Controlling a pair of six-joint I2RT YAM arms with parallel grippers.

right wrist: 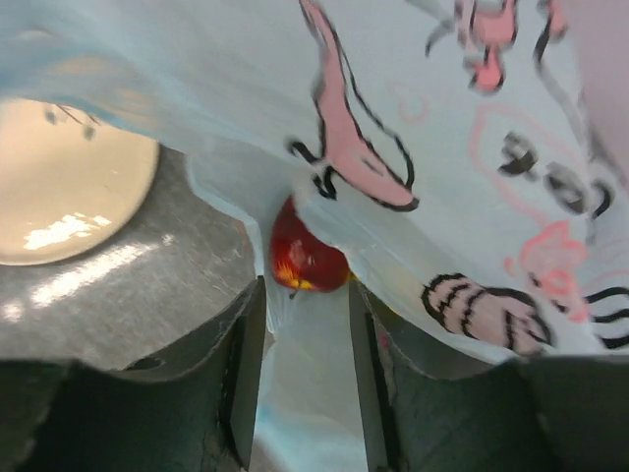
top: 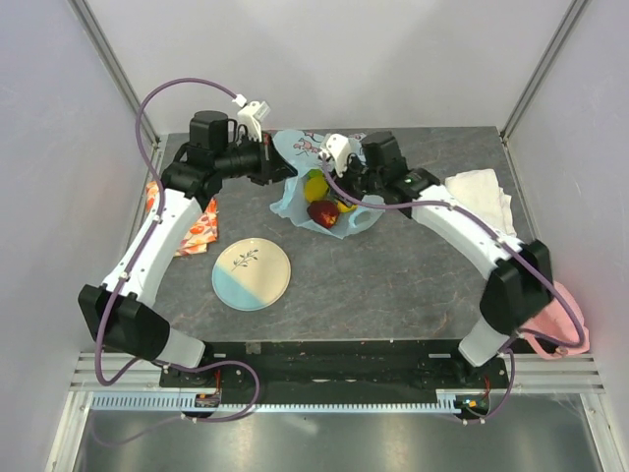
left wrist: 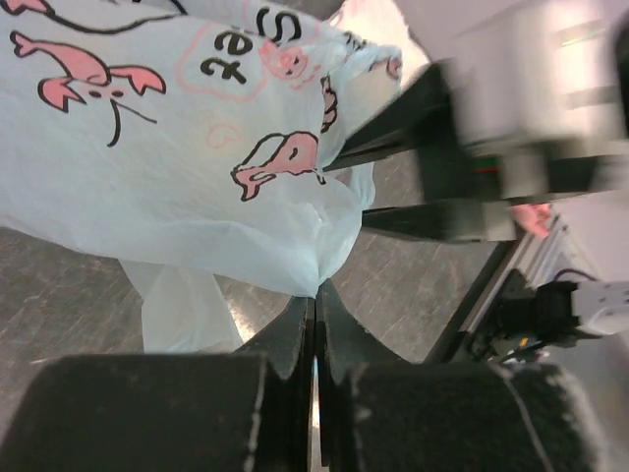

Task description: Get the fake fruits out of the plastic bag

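A pale blue plastic bag (top: 292, 205) lies open at the back centre, holding a red fruit (top: 322, 212) (right wrist: 307, 254) and yellow fruits (top: 315, 189). My left gripper is shut on the bag's upper corner, whose film gathers at the fingertips. My right gripper is over the bag's opening, its fingers part open in front of the red fruit, with nothing clearly between them. The bag's printed flap hangs over part of the fruits.
A cream and blue plate (top: 251, 280) lies at front left. An orange patterned cloth (top: 201, 231) is at left, a white cloth (top: 477, 202) at right. The middle front of the table is clear.
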